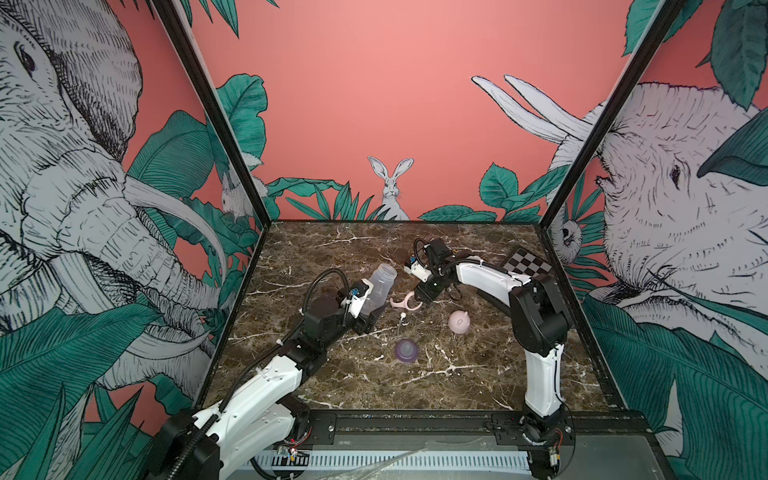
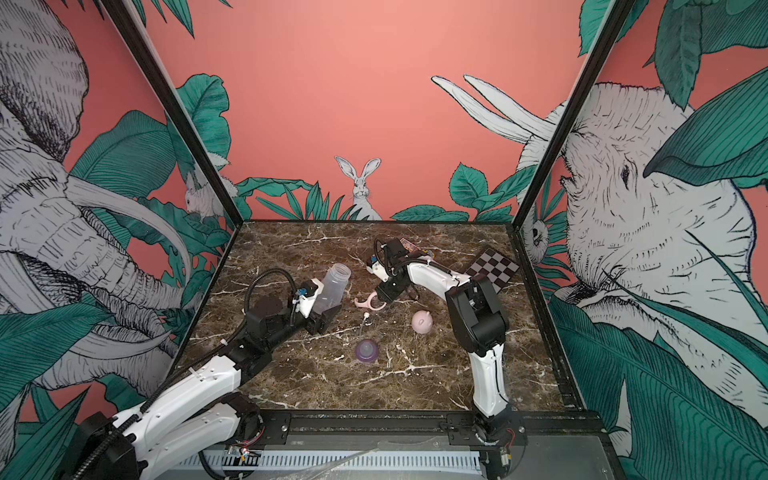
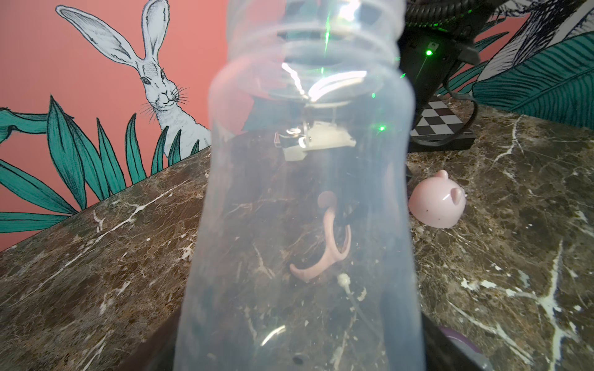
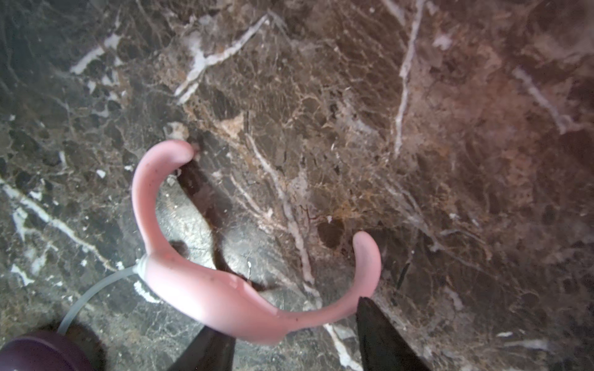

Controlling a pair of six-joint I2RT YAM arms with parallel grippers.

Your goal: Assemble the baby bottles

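My left gripper is shut on a clear bottle, which is tilted with its threaded mouth up and away. Its pads show at the bottle's lower sides in the left wrist view. A pink two-armed handle lies on the table. My right gripper is over it, part open, one finger on each side of the handle's lower curve; no firm grip shows. In front of the handle lies a thin straw running to a purple lid. A pink dome cap with small ears sits to the right.
A checkered board lies at the back right, partly hidden by my right arm. A small box is just visible behind the right wrist. Bare marble surrounds the purple lid and fills the front and back left.
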